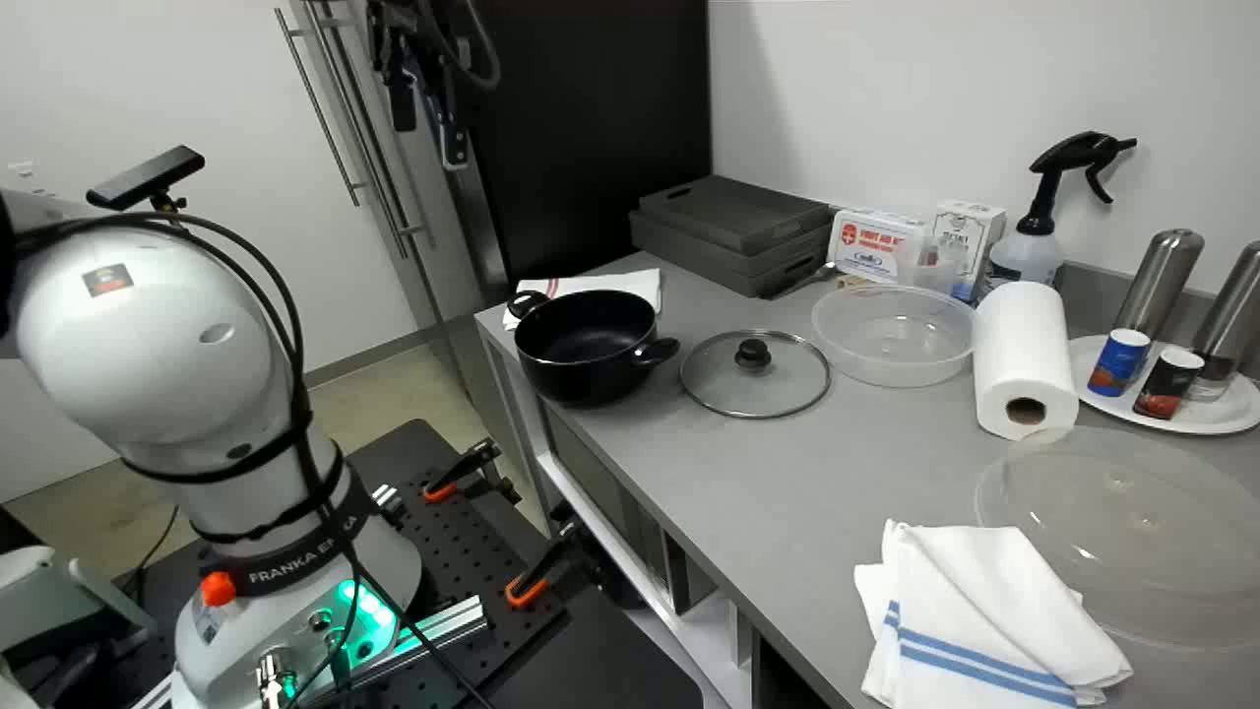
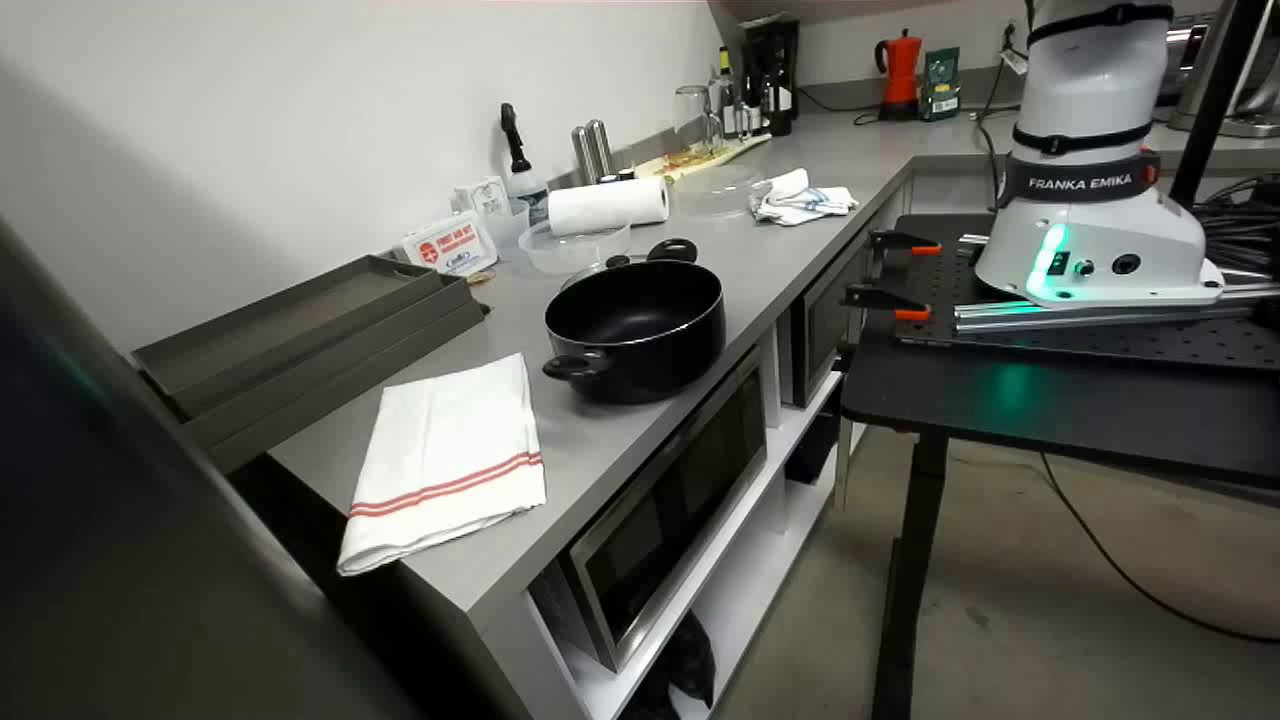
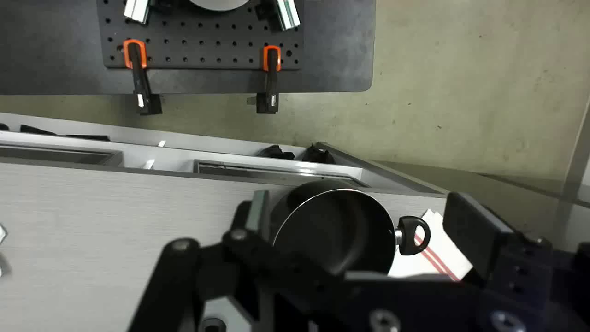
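Observation:
High above the counter, my gripper stands open, its fingers spread wide with nothing held between them. In exterior view 1 it hangs at the top; exterior view 2 does not show it. Below it in the wrist view is a black two-handled pot (image 1: 585,341), uncovered and apparently empty, near the counter's front edge. A glass lid (image 1: 756,376) with a black knob lies flat beside the pot. Beyond the pot, at the counter's end, rests a white towel with red stripes (image 2: 450,450). Another white towel, blue-striped (image 1: 986,614), lies crumpled at the near end.
Stacked grey trays (image 1: 732,230) sit against the wall. Along the back are a clear bowl (image 1: 894,337), a paper towel roll (image 1: 1025,360), a spray bottle (image 1: 1025,254) and a white plate (image 1: 1228,408) with shakers. A clear round cover (image 1: 1122,520) lies nearer. Mid-counter is bare.

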